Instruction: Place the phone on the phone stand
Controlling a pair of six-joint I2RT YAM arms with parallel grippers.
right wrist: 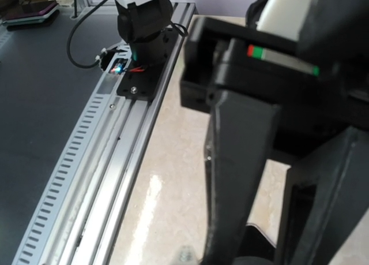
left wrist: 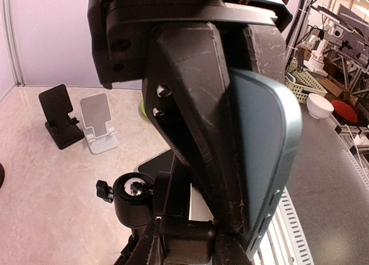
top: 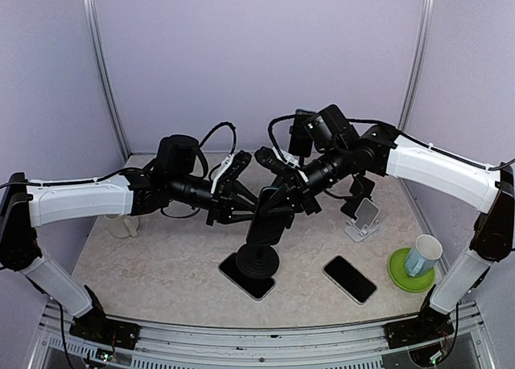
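A phone with a light blue edge point(left wrist: 268, 155) stands upright at the black stand point(top: 257, 260) in the middle of the table, both grippers around it. My right gripper point(top: 278, 196) is shut on the phone from the right; in the right wrist view my left gripper's fingers point(right wrist: 239, 161) fill much of the frame, the phone mostly hidden. My left gripper point(top: 241, 208) is at the phone's left side, its fingers part open; whether they touch it is unclear. The stand's ball joint point(left wrist: 135, 187) shows in the left wrist view.
Phones lie flat at front centre point(top: 241, 280) and front right point(top: 349, 279). Small white point(top: 362, 224) and black stands are at right, a mug on a green plate point(top: 402, 276) at front right, a white mug point(top: 121, 224) at back left.
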